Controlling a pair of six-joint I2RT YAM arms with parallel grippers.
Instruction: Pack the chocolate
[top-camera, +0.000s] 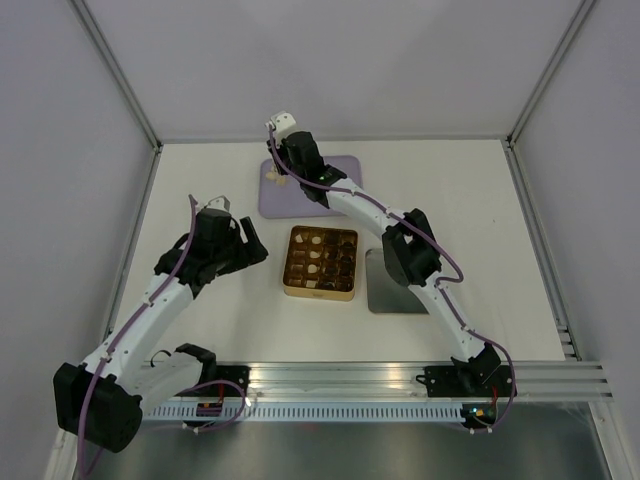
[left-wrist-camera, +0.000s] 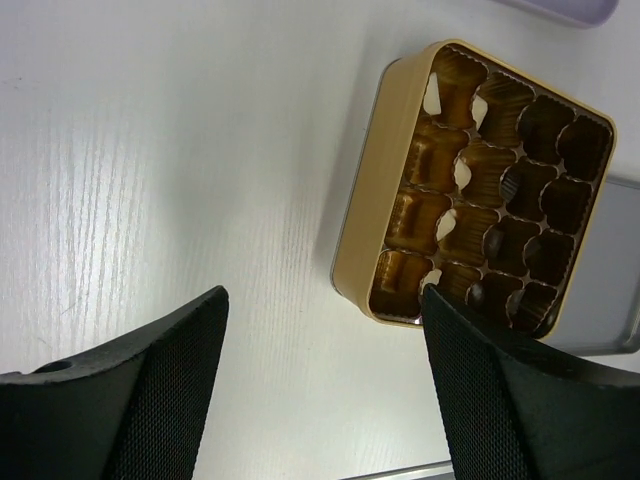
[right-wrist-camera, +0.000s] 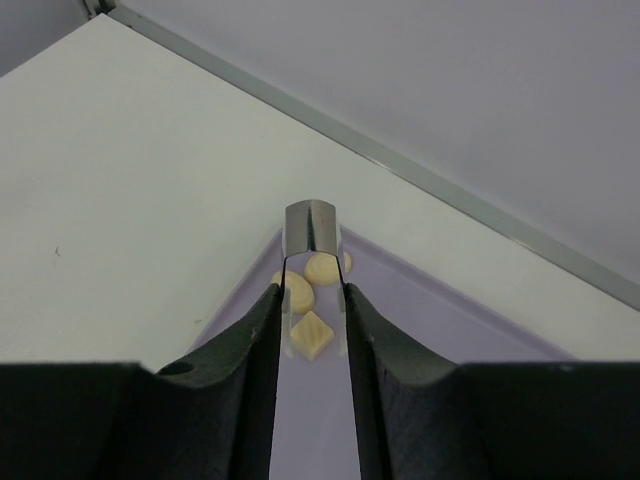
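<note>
My right gripper hovers over the lilac tray (top-camera: 310, 200), where pale chocolate pieces lie, two round (right-wrist-camera: 322, 270) and a square one (right-wrist-camera: 311, 335). Its narrow fingers are close together with a shiny metal-like piece at the tips; whether it holds anything is hard to tell. The gold box (top-camera: 319, 292) with a compartmented brown insert (left-wrist-camera: 485, 215) stands mid-table, white pieces in some cells. My left gripper hangs left of the box, fingers apart, nothing between them.
A grey tray (top-camera: 395, 300) lies right of the box. The table's left and right areas are clear, bounded by walls and metal rails.
</note>
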